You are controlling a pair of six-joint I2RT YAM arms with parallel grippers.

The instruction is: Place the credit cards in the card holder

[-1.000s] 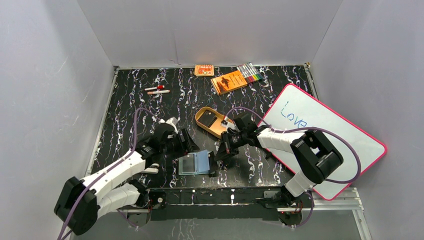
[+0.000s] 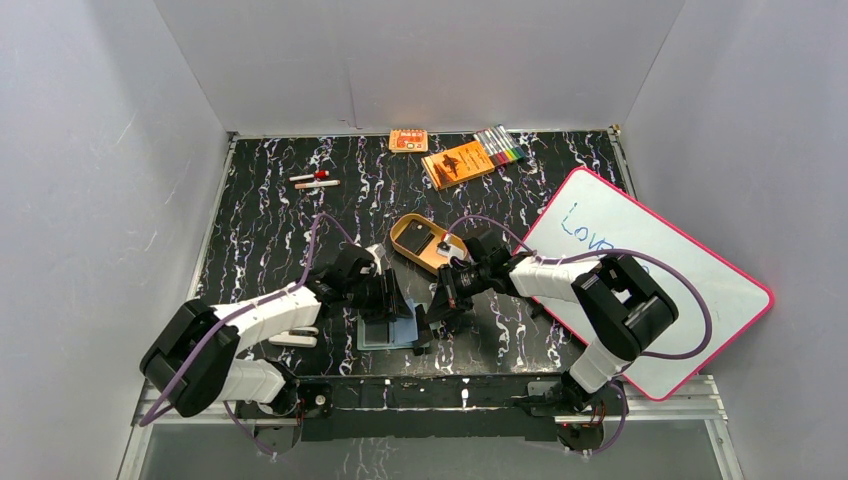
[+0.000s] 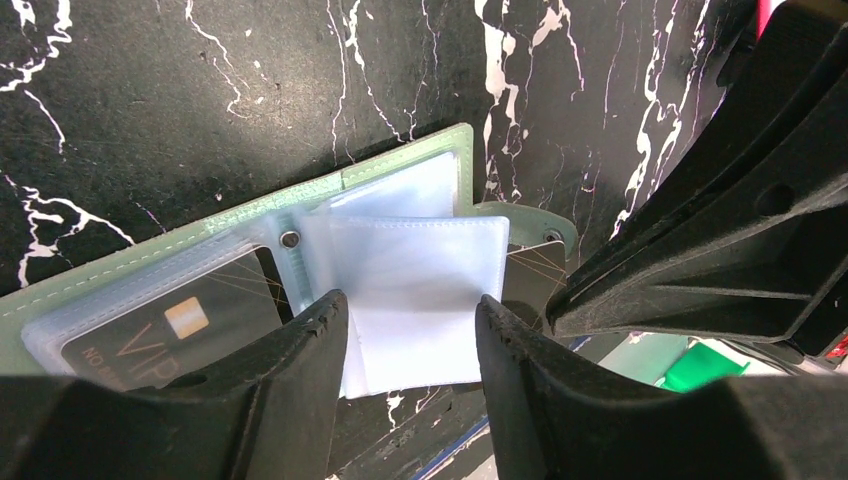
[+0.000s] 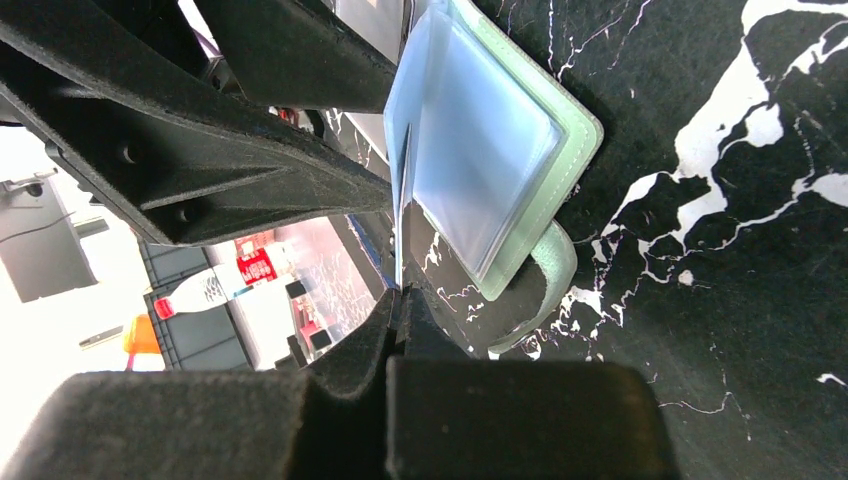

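Observation:
The card holder [image 2: 365,340], light blue sleeves on a green backing, lies at the front centre, with a dark card [image 3: 170,330] in one sleeve. My left gripper hovers over a clear sleeve flap [image 3: 420,280], fingers apart on either side of it. My right gripper is shut at the holder's edge, holding a thin dark card at the sleeve flap [image 4: 405,120]. A tan tray [image 2: 405,230] with dark cards [image 2: 415,236] sits just behind the grippers.
A whiteboard [image 2: 680,300] covers the right side. Markers [image 2: 317,184], an orange notepad [image 2: 408,140] and an orange pen box [image 2: 458,163] lie at the back. The back left is mostly clear.
My left gripper has moved right and toward the holder, now standing over it. The right arm has shifted slightly, its gripper staying at the holder's edge.

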